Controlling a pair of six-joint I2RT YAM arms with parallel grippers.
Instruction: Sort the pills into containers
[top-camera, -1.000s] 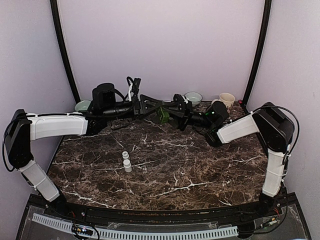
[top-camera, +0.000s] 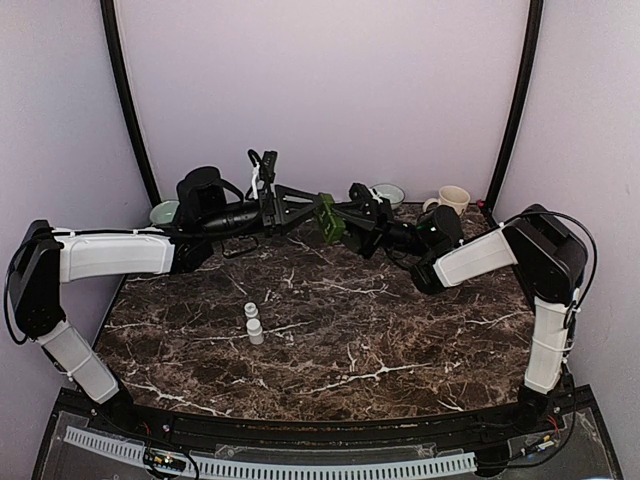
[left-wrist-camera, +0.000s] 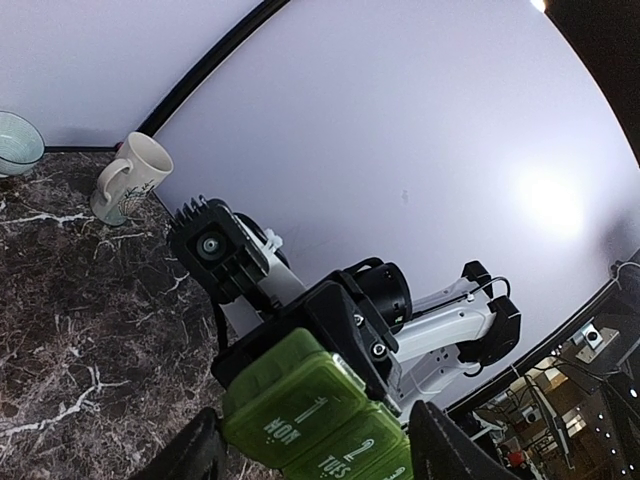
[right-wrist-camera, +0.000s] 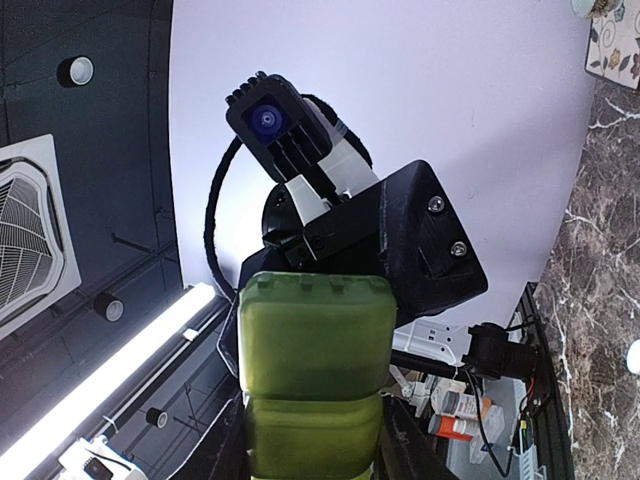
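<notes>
A green pill box (top-camera: 329, 220) hangs in the air above the middle of the table, between the two arms. My right gripper is shut on it, a finger on each side. In the left wrist view the pill box (left-wrist-camera: 310, 405) shows raised letters and compartments marked 1 and 2. My left gripper is part open, its fingers at either side of the box's near end; contact cannot be made out. Two small white bottles (top-camera: 255, 332) stand on the table, left of centre. No loose pills can be made out.
Toward the back of the marble table (top-camera: 330, 330) are a pale bowl (top-camera: 163, 212) on the left, another bowl (top-camera: 388, 193) right of centre and a white mug (top-camera: 453, 198) at the right. The middle and front right of the tabletop are clear.
My left gripper has shifted a little to the left, and more of the box's upper end shows. The box has tilted slightly. The right arm has barely moved; the bottles stay put.
</notes>
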